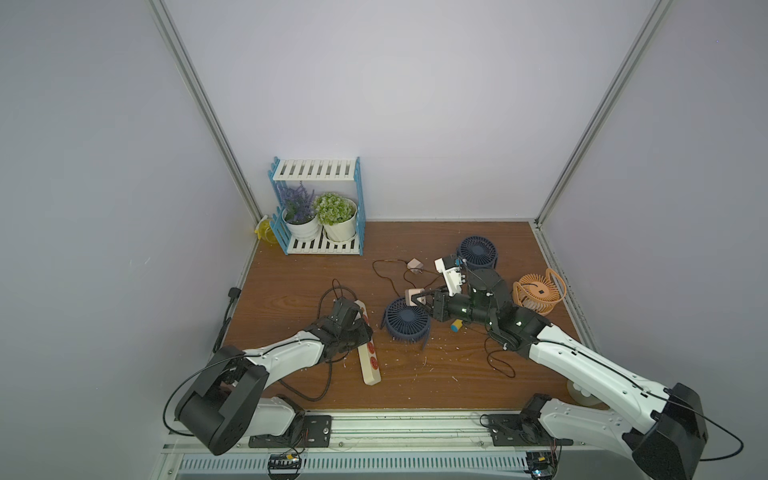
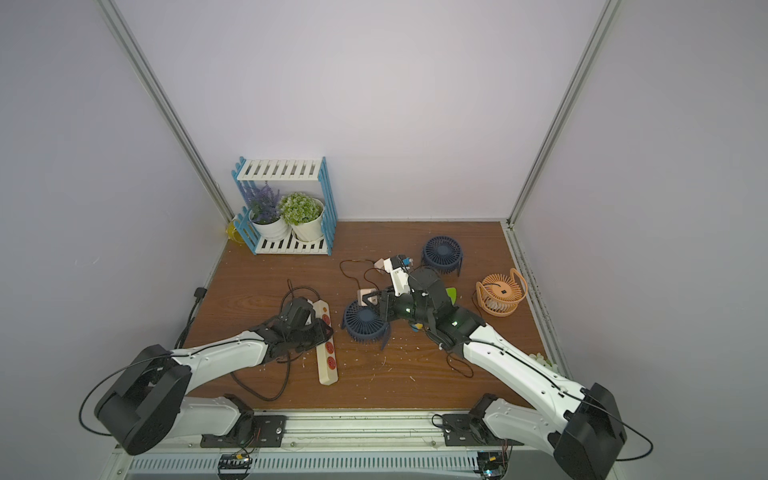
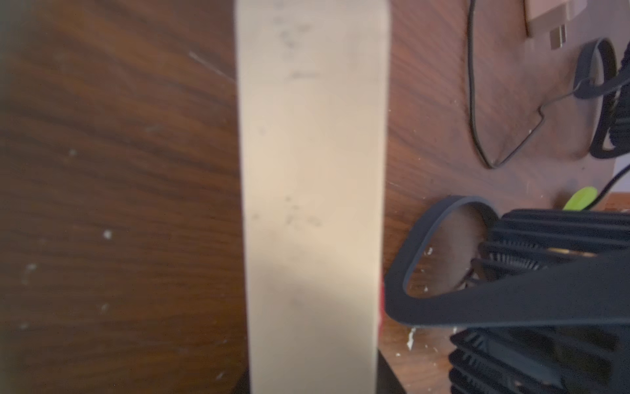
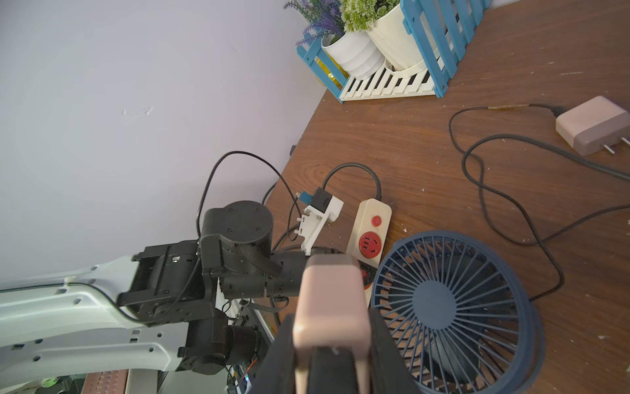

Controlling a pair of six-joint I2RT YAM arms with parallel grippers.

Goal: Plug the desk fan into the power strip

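Note:
A pale pink power adapter (image 4: 332,298) is clamped in my right gripper (image 1: 421,299), above the near dark-blue desk fan (image 1: 407,319); its prongs are out of sight. The cream power strip (image 1: 368,362) lies to the left of that fan, its red sockets turned up and toward the right. My left gripper (image 1: 361,329) is at the strip's middle, with its fingers on either side of it. In the left wrist view the strip's plain side (image 3: 313,164) fills the centre; whether the fingers grip it firmly does not show.
A second pink adapter (image 4: 592,124) lies loose behind the near fan. Another blue fan (image 1: 477,251) and an orange fan (image 1: 538,291) stand on the right. A plant shelf (image 1: 317,169) occupies the back left. Black cables loop behind the strip.

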